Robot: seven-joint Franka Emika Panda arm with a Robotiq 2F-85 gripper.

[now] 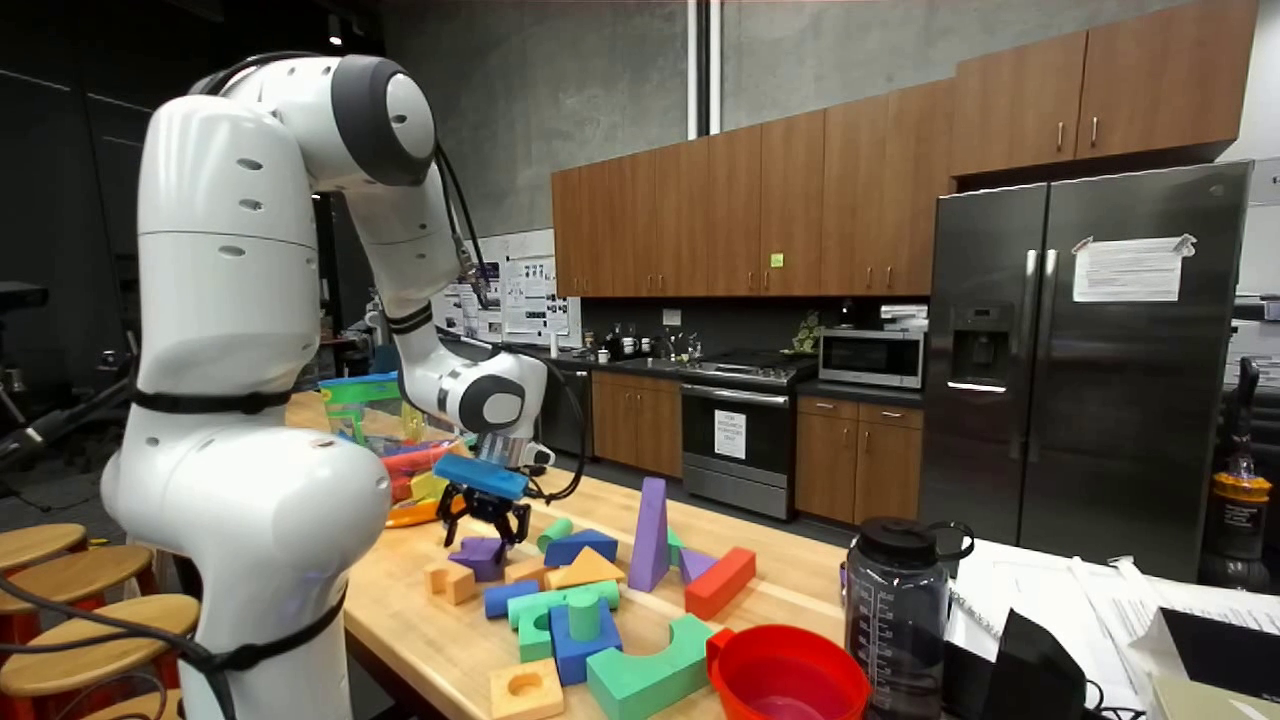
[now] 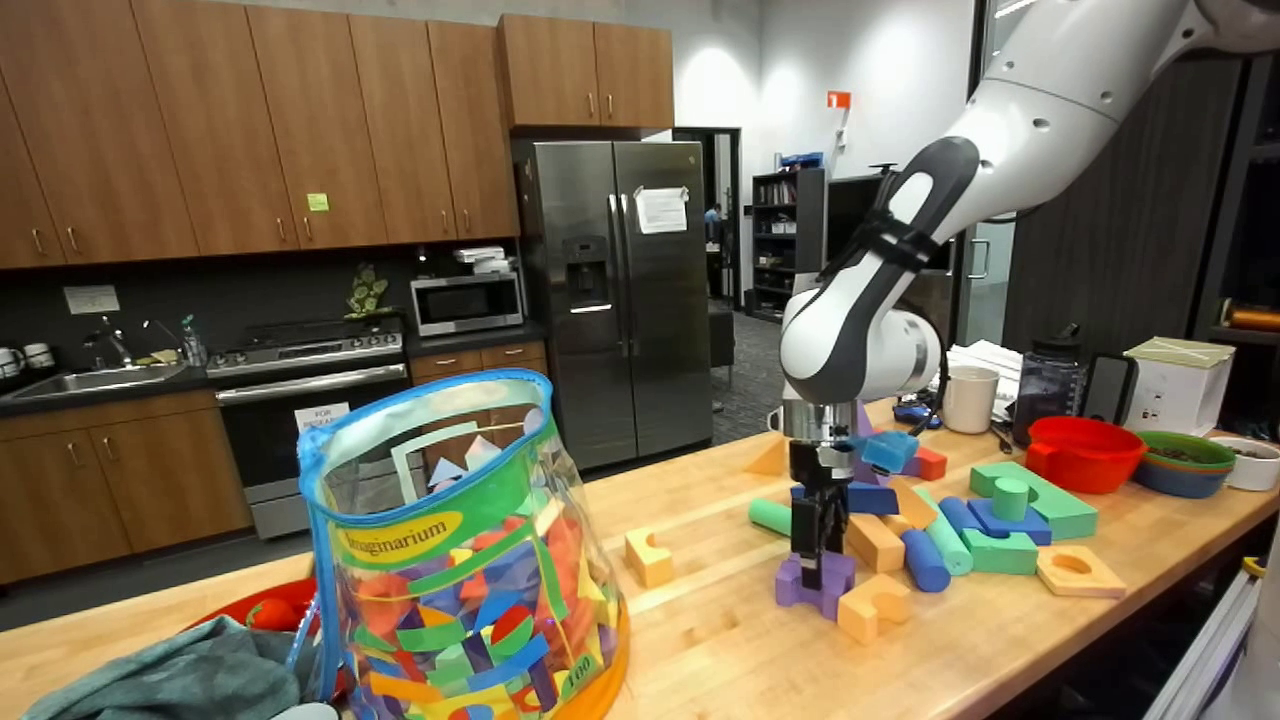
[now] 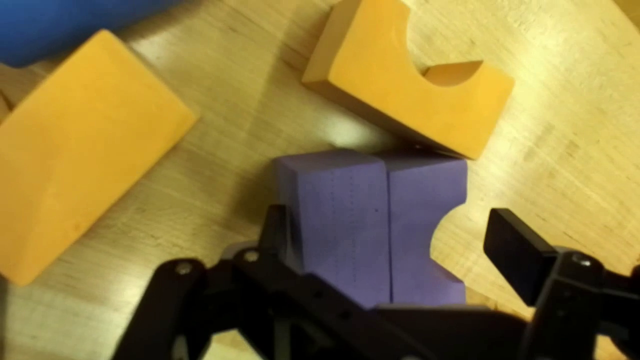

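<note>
Two purple blocks stand side by side on the wooden table: a taller purple block point(image 3: 345, 222) and a notched purple block point(image 3: 420, 222) with a curved cutout. My gripper is open around the pair in the wrist view. One finger point(image 3: 277, 228) is close against the taller block's side; the other finger point(image 3: 516, 252) stands clear of the cutout side. Exterior view 2 has the gripper point(image 2: 819, 554) down over the purple blocks point(image 2: 828, 586). An orange arch block point(image 3: 414, 84) touches or nearly touches their far edge.
An orange rectangular block point(image 3: 84, 156) and a blue block point(image 3: 66, 24) lie nearby. Several more blocks crowd towards the red bowl point(image 2: 1086, 454). A clear bag of blocks point(image 2: 468, 564) stands at the left of exterior view 2. One orange notched block lies on the table between the bag and my gripper.
</note>
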